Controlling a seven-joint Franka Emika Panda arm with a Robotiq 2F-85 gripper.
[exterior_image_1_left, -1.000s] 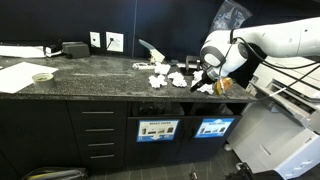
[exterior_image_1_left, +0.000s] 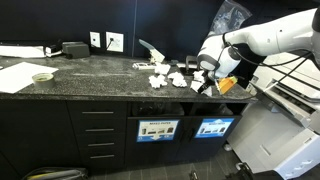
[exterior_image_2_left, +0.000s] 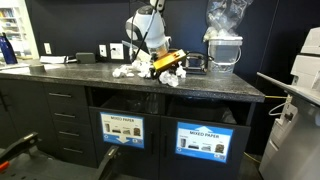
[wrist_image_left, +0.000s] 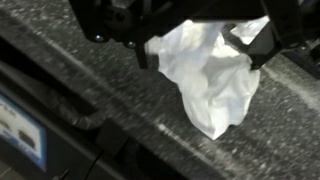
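Note:
Over the front right part of the counter, my gripper (exterior_image_1_left: 208, 89) is low among crumpled white papers (exterior_image_1_left: 157, 82). In the wrist view the gripper stands open, its dark fingers spread to either side of a crumpled white paper (wrist_image_left: 215, 85). That paper lies on the dark speckled counter, its lower end sticking out past the fingertips. Whether either finger touches it, I cannot tell. Exterior view 2 has the gripper (exterior_image_2_left: 158, 74) near the counter's front edge, beside white paper (exterior_image_2_left: 173, 78).
Below the counter (exterior_image_1_left: 90, 76) are open bins with blue-and-white "mixed paper" labels (exterior_image_2_left: 204, 141). A clear bag-lined container (exterior_image_2_left: 224, 50) stands behind on the right. The counter's left side is mostly free, apart from a roll of tape and flat paper sheets (exterior_image_1_left: 14, 77).
My gripper has come down and toward the counter's front edge, over a crumpled paper. The other papers look unmoved.

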